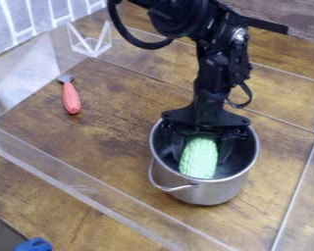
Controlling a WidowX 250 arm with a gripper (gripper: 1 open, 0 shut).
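Note:
A steel pot (208, 188) with a dark inside and a wire handle stands on the wooden table, right of centre. Inside it lies a pale green ridged object (198, 160), like a corn cob or vegetable. My black gripper (203, 137) reaches down from the top into the pot, over the upper end of the green object. Its fingertips are largely hidden, so whether it grips the object cannot be told.
A red-handled tool (70, 96) lies on the table at the left. A blue object (32, 244) sits at the lower left corner. Clear plastic edges run along the left and right sides. The wooden table (94, 157) is mostly clear.

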